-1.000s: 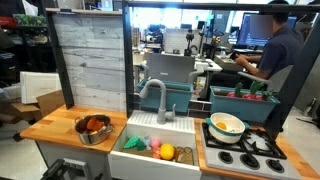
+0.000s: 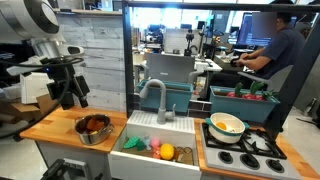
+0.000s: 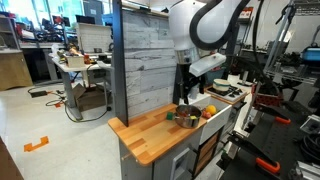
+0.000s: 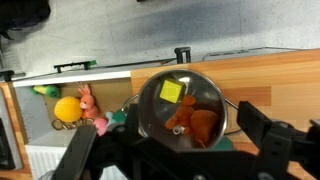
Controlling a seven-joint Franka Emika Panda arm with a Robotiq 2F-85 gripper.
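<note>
A round metal pot (image 2: 93, 126) with handles sits on the wooden counter (image 2: 62, 127) left of the sink. Inside it, the wrist view shows a yellow block (image 4: 171, 91), an orange-brown piece (image 4: 184, 114) and a reddish-brown rounded piece (image 4: 204, 126). My gripper (image 2: 75, 105) is above and slightly left of the pot, pointing down, apart from it. In the wrist view its dark fingers (image 4: 272, 135) stand wide apart at the lower edge, covering the pot's near side; nothing is between them.
The white sink (image 2: 158, 140) holds several toy foods. Right of it, a bowl (image 2: 227, 127) stands on the stove (image 2: 245, 160). A teal shelf bin (image 2: 240, 108) and the faucet (image 2: 160, 92) rise behind. A white panel wall (image 2: 92, 60) backs the counter.
My arm has come into view from the left and moved right and down over the wooden counter, near the pot. The pot and the toys have stayed in place.
</note>
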